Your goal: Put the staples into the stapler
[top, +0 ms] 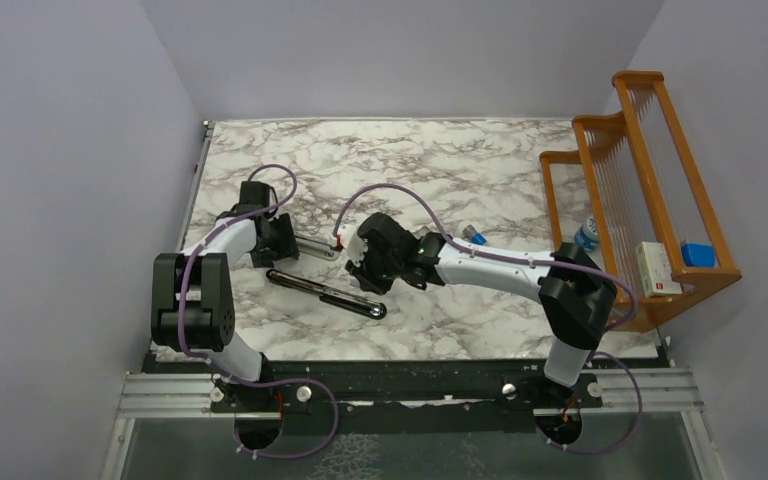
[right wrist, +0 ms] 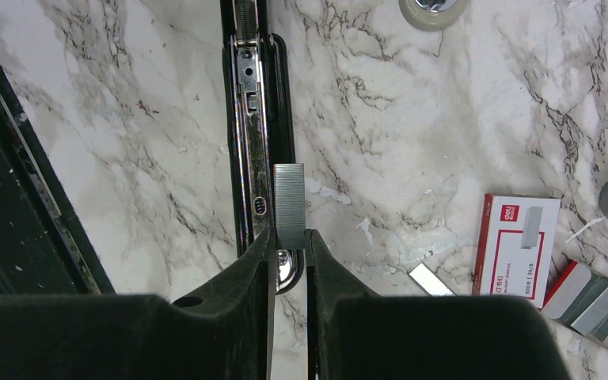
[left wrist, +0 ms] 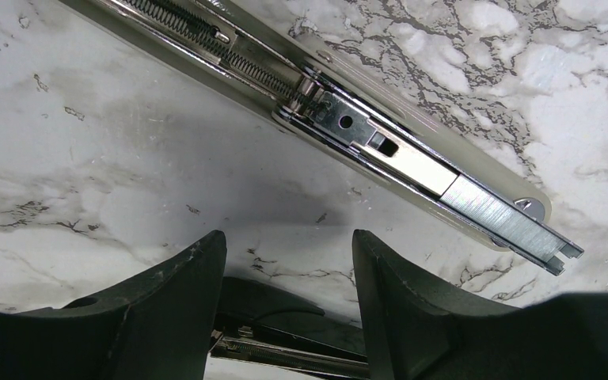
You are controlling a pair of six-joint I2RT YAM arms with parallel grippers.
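Observation:
In the right wrist view my right gripper is shut on a strip of staples [right wrist: 289, 198]. The strip shows above the black stapler [right wrist: 245, 150], which lies unfolded with its metal channel exposed; whether they touch cannot be told. A pale stapler [left wrist: 412, 127] also lies unfolded on the marble table, a row of staples [left wrist: 499, 214] visible at the end of its channel. My left gripper is open beside that pale stapler, its fingertips apart with nothing between them. Part of the black stapler appears behind its fingers in the left wrist view.
A red-and-white staple box [right wrist: 516, 249], an opened grey-and-red box [right wrist: 594, 309] and a small loose metallic strip [right wrist: 429, 280] lie near the middle of the table, under my right gripper. A wooden shelf [top: 650, 190] stands at the right edge. The table's back half is mostly clear.

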